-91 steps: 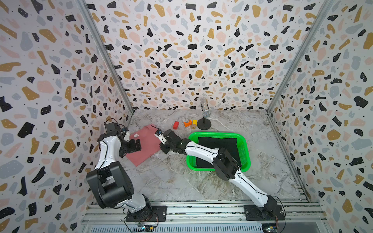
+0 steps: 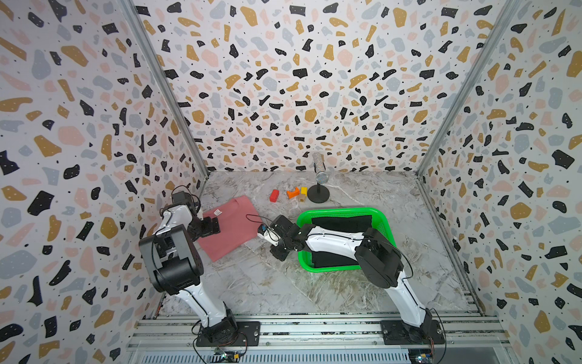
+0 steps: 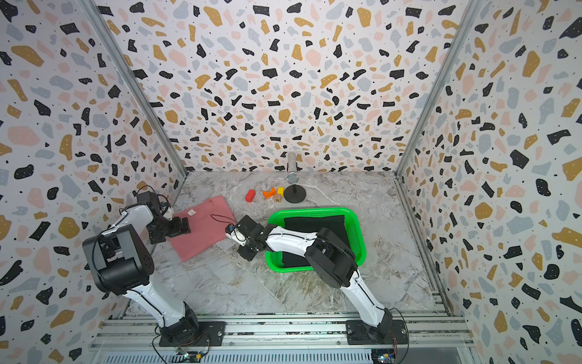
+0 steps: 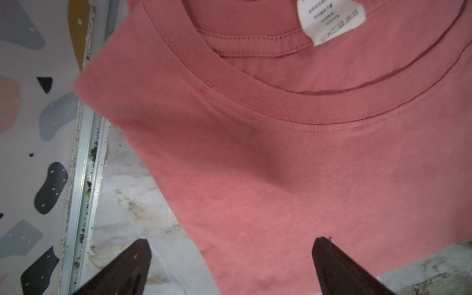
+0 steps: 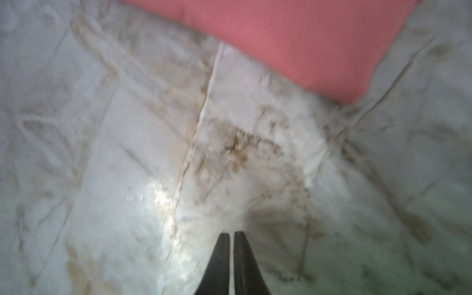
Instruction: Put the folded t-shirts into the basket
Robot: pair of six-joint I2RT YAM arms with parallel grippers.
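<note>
A pink folded t-shirt (image 2: 233, 233) lies flat on the left of the table, its collar and white label showing in the left wrist view. Over its left part, my left gripper stands open, nothing between its fingers. My right gripper is shut with nothing showing between its fingers; it is above bare table, apart from the shirt's corner (image 5: 339, 83). The green basket (image 2: 345, 211) sits to the right, holding a black folded t-shirt (image 2: 333, 224). My right arm crosses over the basket and hides part of it.
A red block (image 2: 274, 195), an orange piece (image 2: 292, 193) and a yellow block (image 2: 303, 190) lie at the back, beside a black round stand (image 2: 318, 194). The left wall is close to my left arm. Free table shows at the front middle and far right.
My right gripper has moved right and toward the front, away from the pink shirt. The basket has shifted slightly right and frontward. The pink shirt and left arm have shifted slightly.
</note>
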